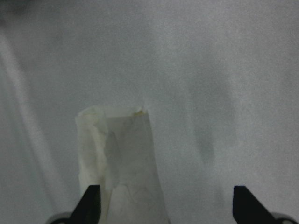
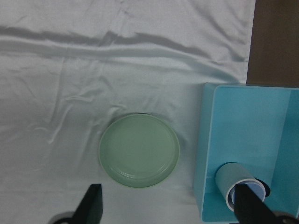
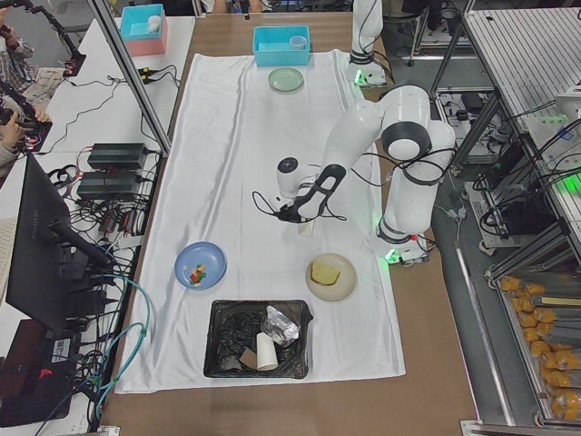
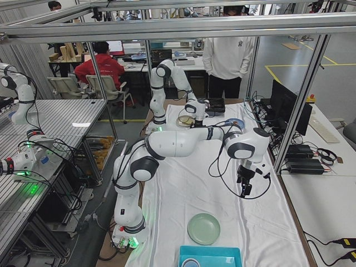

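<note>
A crumpled pale paper piece (image 1: 126, 158) lies on the white cloth beneath my left gripper, which is open over it, its fingers either side in the left wrist view; the paper is mostly hidden by the arm in the camera left view. My right gripper is open above the cloth near a green plate (image 2: 138, 150) and a turquoise bin (image 2: 243, 116) holding a pale blue cup (image 2: 226, 177).
In the camera left view, a blue plate (image 3: 189, 259) with small colourful pieces, a beige plate (image 3: 331, 291) with a yellow piece, and a black lined bin (image 3: 236, 327) holding foil and a white cup stand on the cloth. The middle left of the cloth is clear.
</note>
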